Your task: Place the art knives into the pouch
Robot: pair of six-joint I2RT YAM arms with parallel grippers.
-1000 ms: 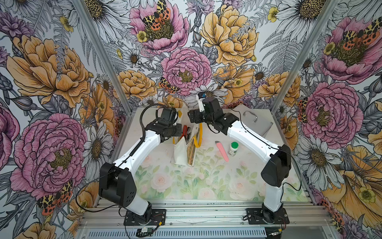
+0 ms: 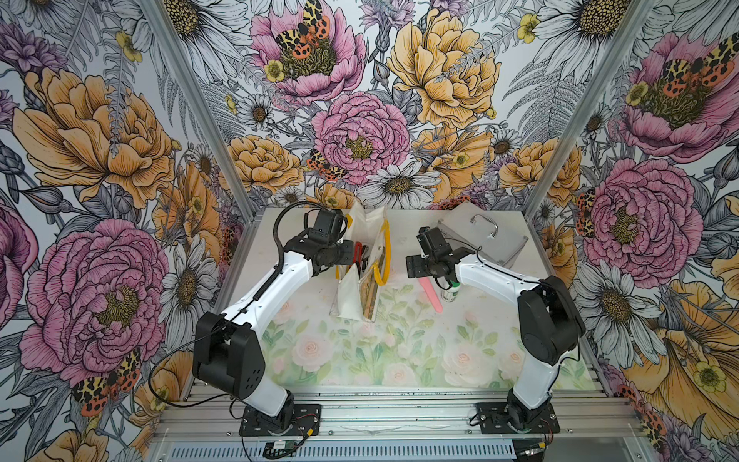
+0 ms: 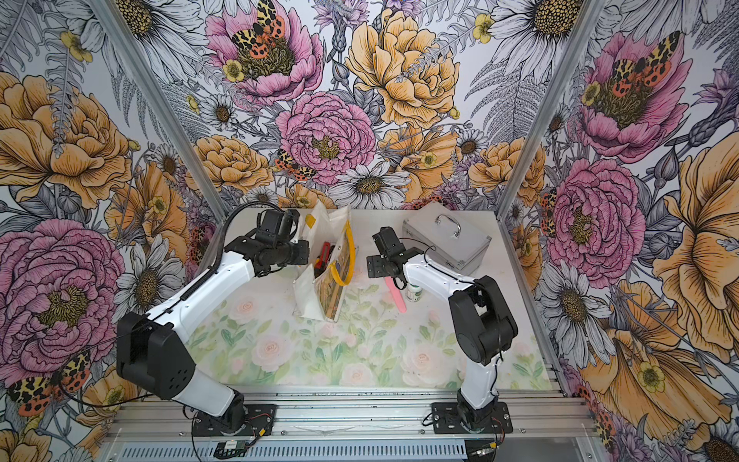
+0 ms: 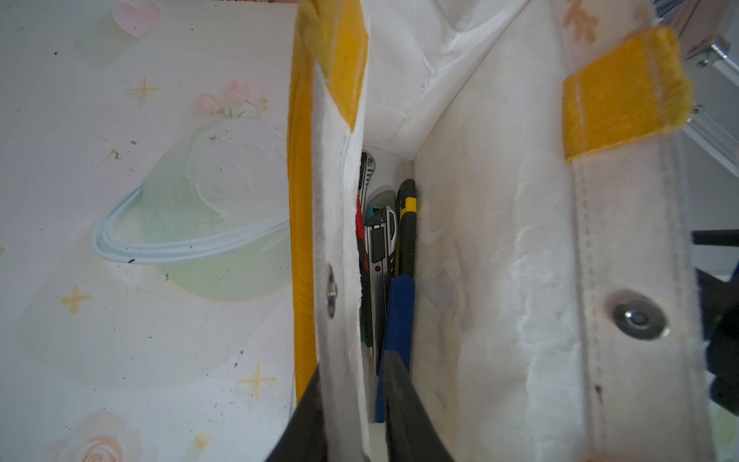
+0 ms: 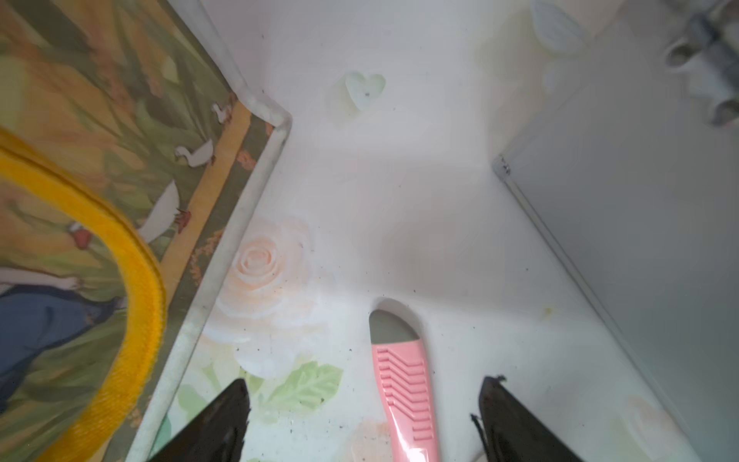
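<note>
A white fabric pouch (image 2: 348,300) with yellow handles stands open at centre; in the left wrist view several knives and tools (image 4: 394,323) lie inside. My left gripper is shut on the pouch's near wall edge. A pink art knife (image 5: 404,392) with a grey tip lies on the table right of the pouch. My right gripper hangs above it, fingers apart on either side of it, nothing between them.
A grey metal case (image 3: 454,246) stands at the back right. A small jar with green lid (image 3: 414,292) sits just right of the pink knife, partly hidden by my right arm. The front of the table is clear.
My right gripper has moved from the pouch rightward and forward to over the pink knife, now covering part of the jar. The left arm and pouch have barely moved.
</note>
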